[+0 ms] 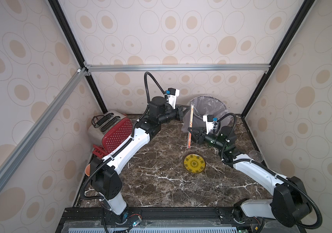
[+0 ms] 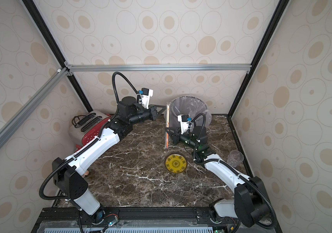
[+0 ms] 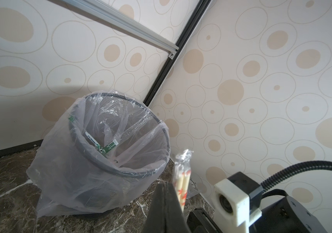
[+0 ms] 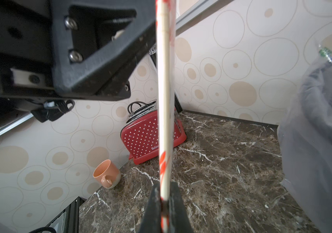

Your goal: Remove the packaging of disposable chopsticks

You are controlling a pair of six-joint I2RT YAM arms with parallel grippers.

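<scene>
A packet of disposable chopsticks (image 1: 191, 116) in clear wrap with red print (image 4: 164, 116) stands upright, held by my right gripper (image 1: 190, 130), which is shut on it below the middle. Its crinkled plastic top (image 3: 183, 157) rises in front of the left wrist camera. My left gripper (image 1: 186, 108) is shut beside the upper end of the packet; I see nothing between its fingertips in the left wrist view (image 3: 164, 188).
A lined bin (image 3: 111, 128) with wrapper scraps stands behind the packet. A yellow disc (image 1: 193, 163) lies in front. A red toaster (image 4: 142, 136) and pink mug (image 4: 107, 174) are at left, a clear cup (image 2: 234, 158) at right.
</scene>
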